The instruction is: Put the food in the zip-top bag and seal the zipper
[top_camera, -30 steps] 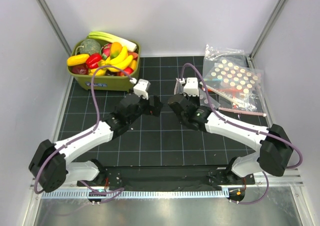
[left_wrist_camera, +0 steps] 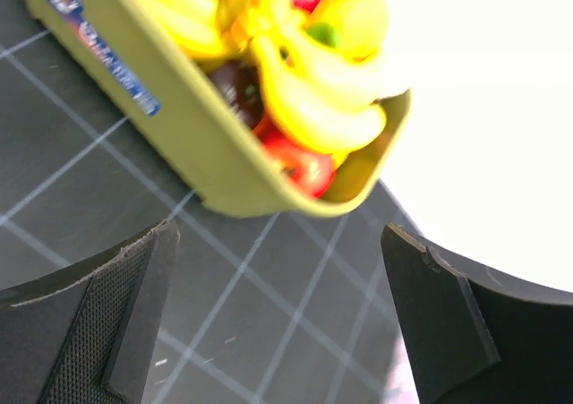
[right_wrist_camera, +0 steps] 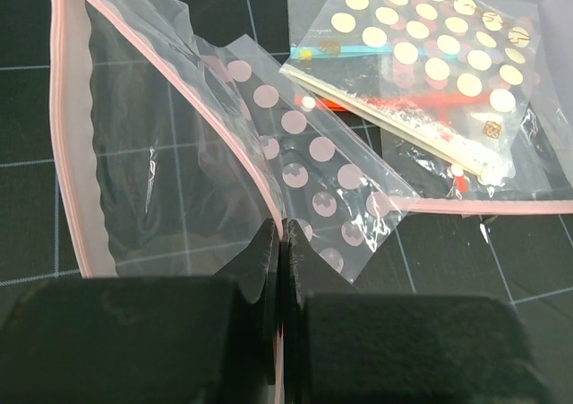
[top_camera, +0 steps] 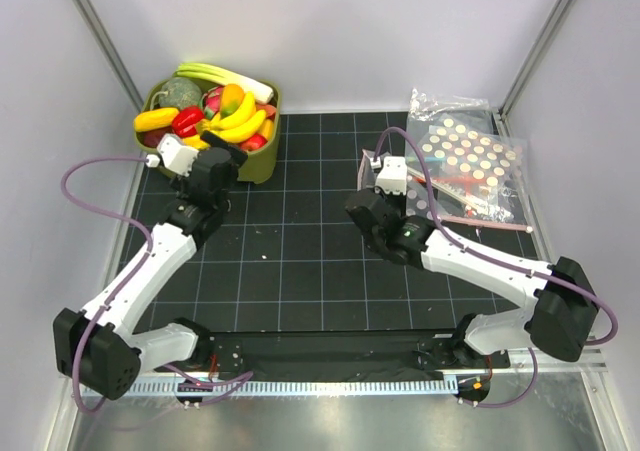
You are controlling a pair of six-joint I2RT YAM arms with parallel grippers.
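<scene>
A clear zip top bag [right_wrist_camera: 143,171] with a pink zipper spreads with its mouth parted in the right wrist view. My right gripper is shut on one pink edge of that bag. The food, including bananas [top_camera: 236,126], a red pepper [top_camera: 187,122] and a mango [left_wrist_camera: 351,19], fills an olive bin [top_camera: 262,166] at the back left. Just in front of the bin's front side is my left gripper [top_camera: 222,147], its fingers [left_wrist_camera: 134,305] wide apart with only dark tiles seen between them. The bin's front edge lies just beyond those fingertips in the left wrist view.
More clear bags with printed dots [top_camera: 465,156] lie in a pile at the back right, their pink edge [top_camera: 490,225] toward the front. Dark tiled table [top_camera: 300,241] is clear between the arms. Pale walls enclose the sides and back.
My left arm has swung left and back, from the middle of the table to the food bin. The right gripper, with the bag edge, has shifted only slightly to the right.
</scene>
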